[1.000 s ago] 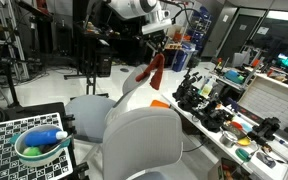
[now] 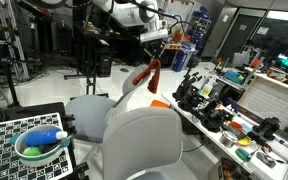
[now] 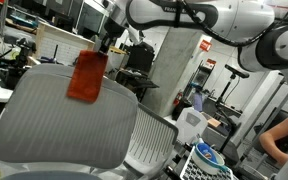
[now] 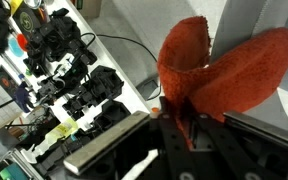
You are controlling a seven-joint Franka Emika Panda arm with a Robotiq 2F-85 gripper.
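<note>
A reddish-orange cloth (image 4: 224, 75) hangs from my gripper, which is shut on one end of it. In the second exterior view the cloth (image 3: 88, 77) drapes in front of the top of a grey chair back (image 3: 59, 115). The first exterior view shows the cloth (image 2: 152, 76) dangling beneath the white arm, near the chair backs. Whether it touches a chair cannot be told. Bunched cloth hides part of the fingertips in the wrist view.
Several grey chairs stand together, one chair back (image 2: 144, 148) nearest the camera. A bowl (image 2: 42, 145) with coloured items rests on a grid-topped surface at left. A long table (image 2: 199, 122) crowded with black gear and tools runs along the right.
The arm and the hanging cloth have shifted slightly, and the cloth hangs at about the same slant as before. The cloth has stayed in the gripper; the chairs and bowl have not moved.
</note>
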